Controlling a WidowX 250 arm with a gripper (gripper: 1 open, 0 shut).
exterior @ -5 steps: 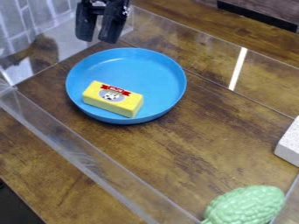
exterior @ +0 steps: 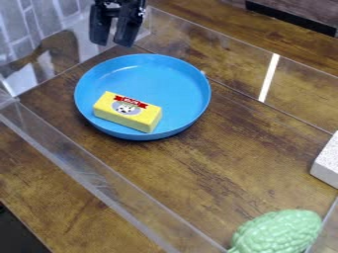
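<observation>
A yellow box (exterior: pixel 126 111) with a red label lies on a blue plate (exterior: pixel 179 92) left of centre. Above the plate, at the top edge, my dark gripper (exterior: pixel 113 32) hangs with its two fingers apart, open, and nothing visible between them. Its upper part is out of the frame.
A green brain-like object (exterior: pixel 275 233) lies at the bottom right, and a white block (exterior: pixel 327 158) at the right edge. Clear walls enclose the wooden surface (exterior: pixel 224 168), which is bare in the middle right.
My gripper has shifted slightly to the right at the top of the view. The plate and box have not moved.
</observation>
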